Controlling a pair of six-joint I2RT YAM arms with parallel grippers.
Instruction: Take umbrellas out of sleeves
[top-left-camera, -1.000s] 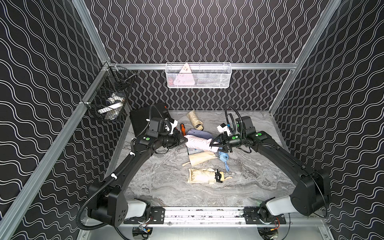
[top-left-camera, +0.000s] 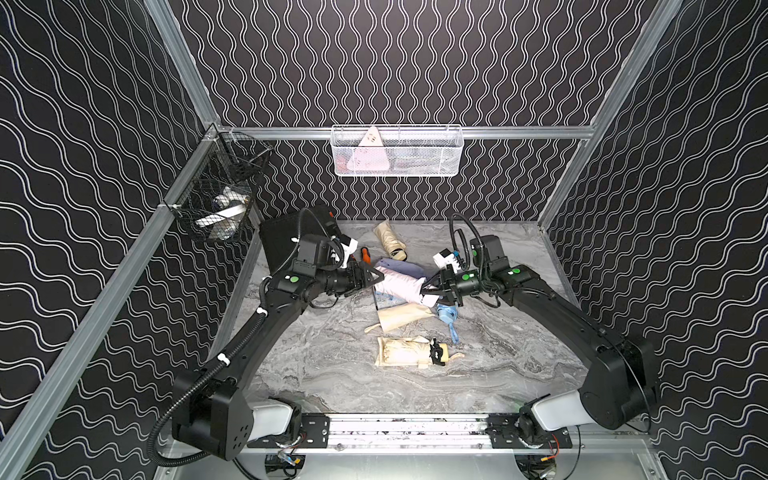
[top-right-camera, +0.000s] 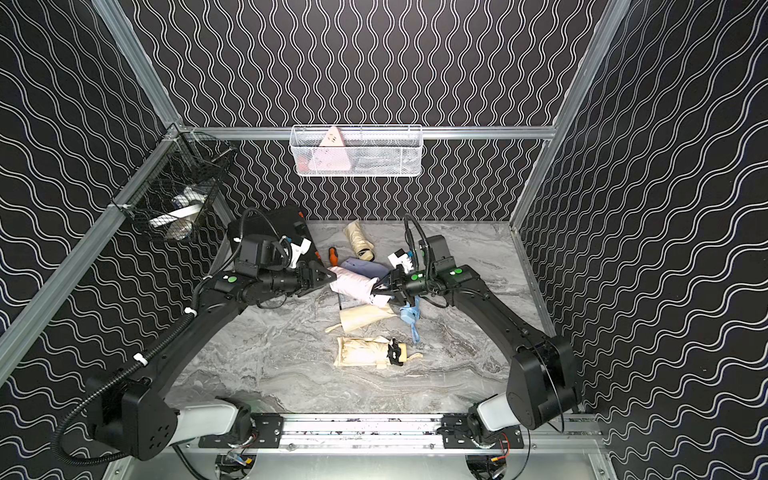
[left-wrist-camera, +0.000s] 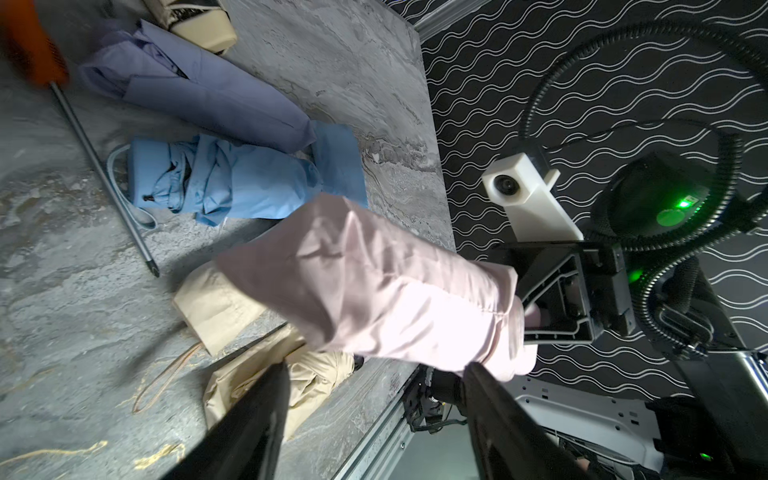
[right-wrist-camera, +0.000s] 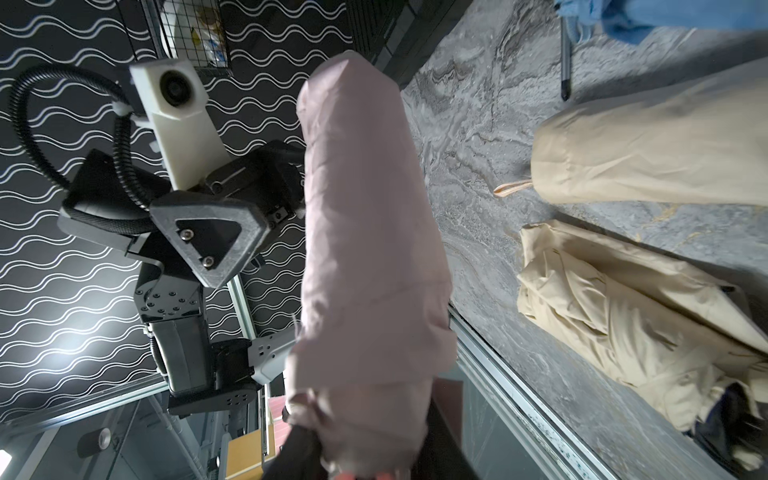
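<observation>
A pink sleeved umbrella (top-left-camera: 400, 284) (left-wrist-camera: 384, 288) (right-wrist-camera: 368, 240) is held above the table between my grippers. My right gripper (top-left-camera: 428, 292) is on its right end, the fingers mostly hidden by pink fabric in the right wrist view. My left gripper (top-left-camera: 376, 276) is at the other end; in the left wrist view its blurred fingers (left-wrist-camera: 264, 416) stand apart, with the sleeve's end just beyond them. Below lie a blue umbrella (left-wrist-camera: 232, 180), a lavender sleeve (left-wrist-camera: 200, 92), and cream umbrellas and sleeves (top-left-camera: 408, 352) (right-wrist-camera: 648, 136).
An orange screwdriver (top-left-camera: 365, 256) lies near a black case (top-left-camera: 276, 240) at the back left. A white mesh basket (top-left-camera: 420, 152) hangs on the back wall, a black wire basket on the left. The table's right side is clear.
The left gripper has shifted slightly right and raised at the pink umbrella's end; the right gripper and umbrella have moved slightly, with the left fingers now clear of the fabric.
</observation>
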